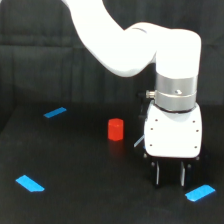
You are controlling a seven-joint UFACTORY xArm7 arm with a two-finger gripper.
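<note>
My gripper points down at the right of the camera view, low over the dark table. Its two dark fingers are apart, the gap between them wide and dark. Whether anything dark sits in that gap cannot be made out. A small red block stands on the table, left of the white hand and farther back, clear of the gripper.
Blue tape strips mark the table: one at back left, one at front left and one at front right, just right of the fingers. The left and front middle of the table are clear, apart from the tape.
</note>
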